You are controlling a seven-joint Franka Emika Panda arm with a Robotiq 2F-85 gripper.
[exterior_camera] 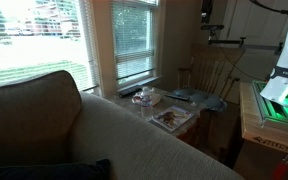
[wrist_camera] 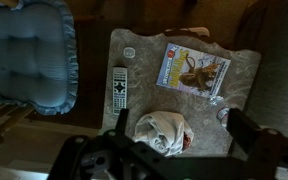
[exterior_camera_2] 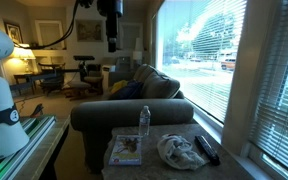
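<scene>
My gripper hangs high above a small stone-topped table (wrist_camera: 144,62), its fingers (wrist_camera: 246,132) spread wide at the two sides of the wrist view. Nothing shows between them. Below lies a crumpled white cloth (wrist_camera: 162,130), with a remote control (wrist_camera: 120,90) to its upper left. A magazine (wrist_camera: 192,70) with a picture cover lies flat near the table's upper edge. The clear plastic bottle (exterior_camera_2: 144,121) stands upright behind the magazine in exterior view 2. There the dark gripper (exterior_camera_2: 111,44) points down, well clear of everything on the table.
A grey sofa (exterior_camera_2: 162,86) borders the table, and windows with blinds (exterior_camera_2: 209,60) line one side. A chair with a blue cushion (wrist_camera: 26,55) stands by the opposite side. The robot's own wooden stand (exterior_camera: 252,125) is at the right in exterior view 1.
</scene>
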